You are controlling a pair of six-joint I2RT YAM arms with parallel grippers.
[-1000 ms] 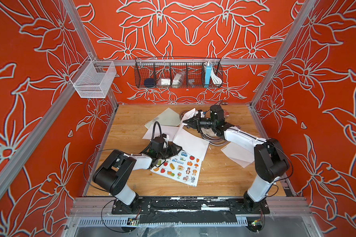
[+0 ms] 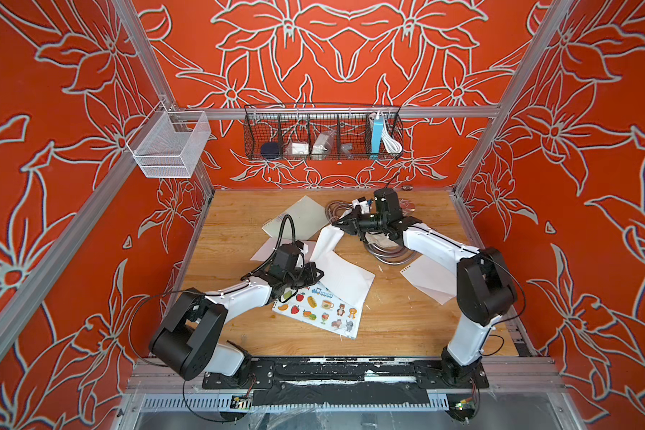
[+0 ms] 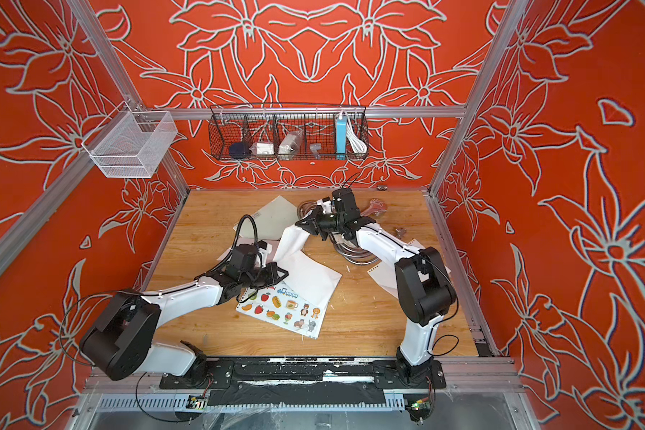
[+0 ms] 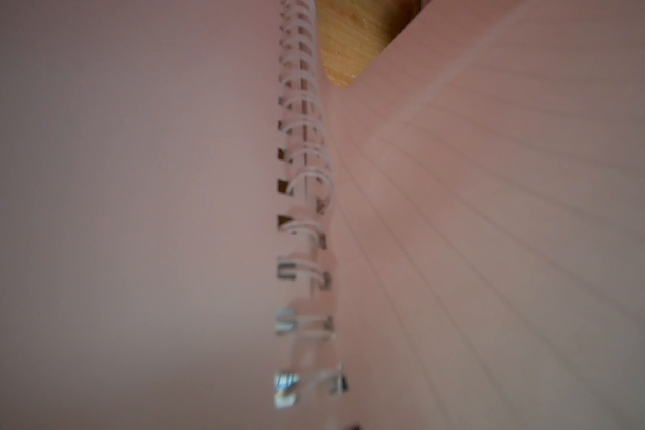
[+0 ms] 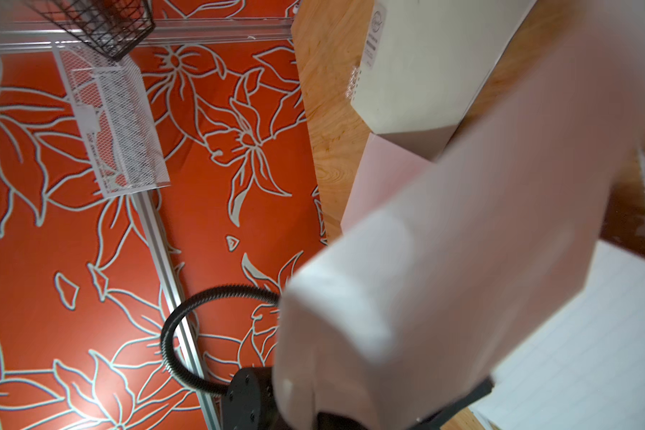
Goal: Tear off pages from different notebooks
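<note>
An open pink notebook fills the left wrist view, its spiral binding [image 4: 301,179] running down the middle and a lined page [image 4: 516,215] on the right. My left gripper [image 2: 315,276] is low over this notebook; its fingertips are hidden in its wrist view, so whether it is open or shut is hard to see. My right gripper [image 2: 340,223] is raised behind it, shut on a lifted pale page [image 2: 324,241], which hangs curved and blurred across the right wrist view. A sticker sheet [image 2: 315,321] lies in front, partly under the notebook.
A grey-green notebook [image 2: 297,211] lies at the back left, loose pages [image 2: 426,283] at the right, coiled hose [image 2: 390,254] behind the right arm. A black wire basket [image 2: 322,132] and a white basket [image 2: 168,154] hang on the walls. The front corners of the table are clear.
My left arm has moved toward the front left, with the notebook shifting forward under it. My right gripper has sunk slightly and moved toward the back, the lifted page stretching down from it.
</note>
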